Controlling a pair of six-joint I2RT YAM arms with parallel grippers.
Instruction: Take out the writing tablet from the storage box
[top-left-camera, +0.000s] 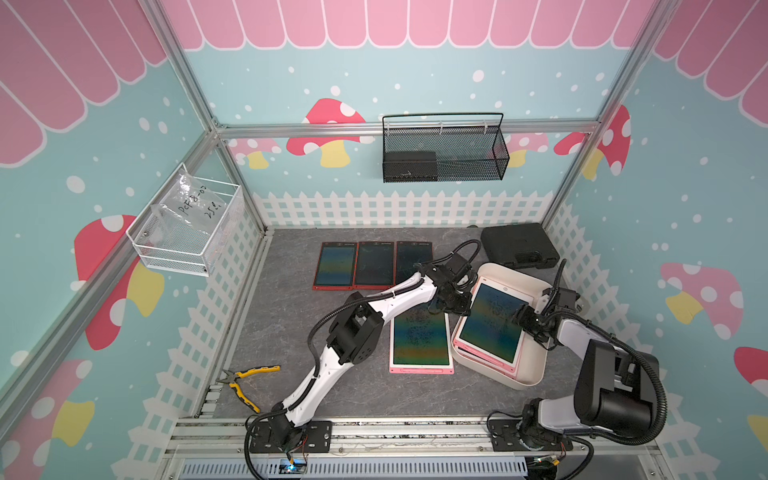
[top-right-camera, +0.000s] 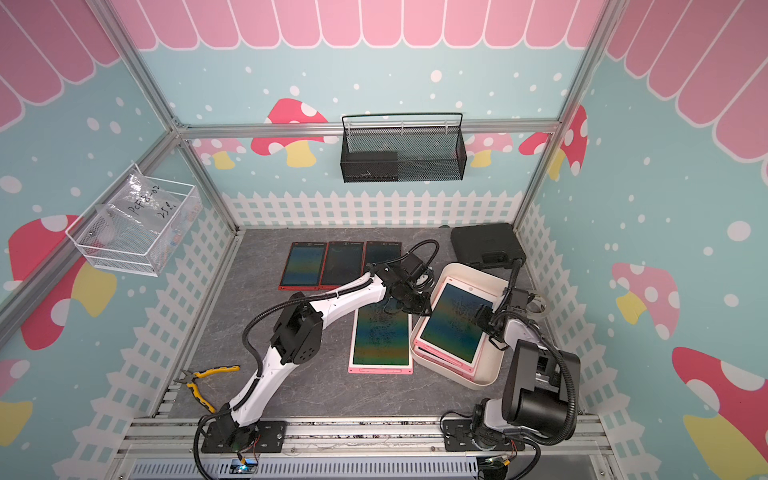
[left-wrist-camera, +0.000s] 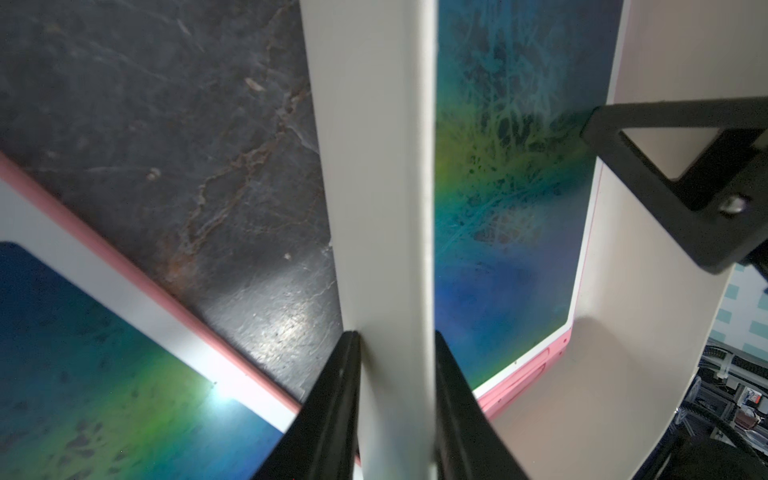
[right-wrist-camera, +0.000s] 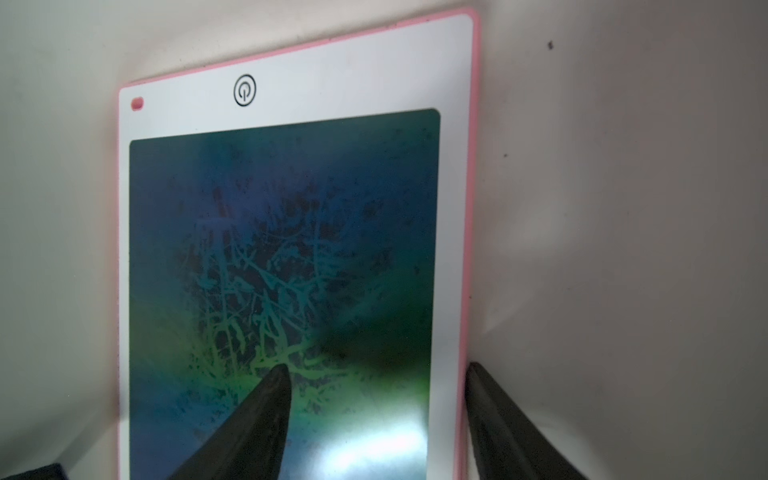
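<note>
The cream storage box (top-left-camera: 529, 372) stands right of centre. In it lies a white, pink-edged writing tablet (top-left-camera: 494, 316); more pink edging shows beneath its near end. My left gripper has one finger on each side of the box's left wall (left-wrist-camera: 376, 200). Those fingers sit close to the wall, but whether they grip it I cannot tell. My right gripper is open over the tablet's right edge. One fingertip (right-wrist-camera: 276, 384) shows over the screen and the other just outside the pink edge.
Another pink-edged tablet (top-left-camera: 421, 340) lies on the table left of the box. Several dark red-edged tablets (top-left-camera: 374, 264) lie farther back. A black case (top-left-camera: 520, 244) stands behind the box, and yellow pliers (top-left-camera: 248, 384) lie front left.
</note>
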